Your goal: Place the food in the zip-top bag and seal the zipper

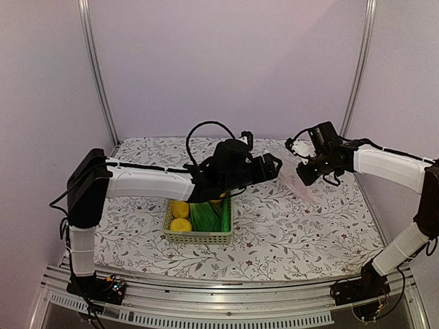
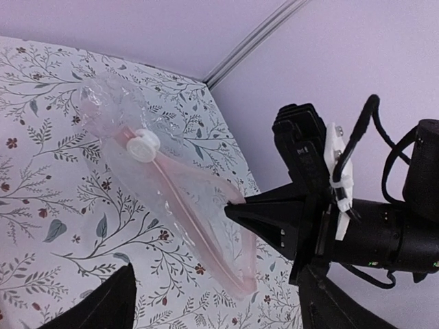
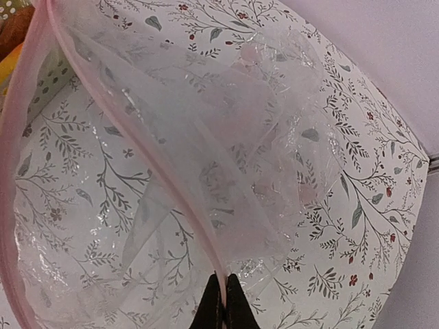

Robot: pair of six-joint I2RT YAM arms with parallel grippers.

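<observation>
The clear zip top bag [image 2: 199, 236] has pink zipper edges and a round white slider [image 2: 143, 145] near its far end. In the right wrist view my right gripper is shut on one pink edge [image 3: 161, 164], and the bag's mouth gapes. My left gripper is open with nothing between its fingers; in the top view it is just left of the bag. The food sits in a basket [image 1: 199, 238]: yellow lemons [image 1: 180, 225], a leafy green vegetable [image 1: 204, 218] and a cucumber [image 1: 226, 216] show. My left arm hides the basket's back.
Flower-patterned table surface [image 1: 274, 240] lies clear in front and to the right of the basket. Pale walls [image 1: 391, 68] close in the sides and back. Both arms come close together over the table's right half.
</observation>
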